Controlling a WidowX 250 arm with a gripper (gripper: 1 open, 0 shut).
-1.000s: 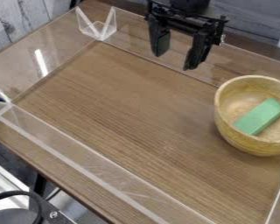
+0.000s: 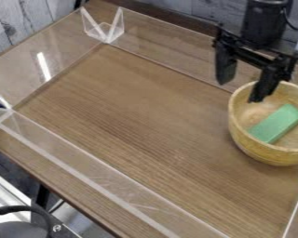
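Note:
My gripper [image 2: 253, 67] hangs at the upper right, open, its dark fingers over the back rim of a round wooden bowl [image 2: 246, 141]. Inside the bowl lies a green block [image 2: 278, 123], below and to the right of the gripper.
The wide wooden table [image 2: 120, 130] is clear through its middle and left. A clear plastic piece [image 2: 103, 28] stands near the back left edge. Black cables or fittings lie at the bottom left corner.
The gripper has moved to the right, from over the bare back of the table to above the bowl's back rim. The bowl and block have not moved.

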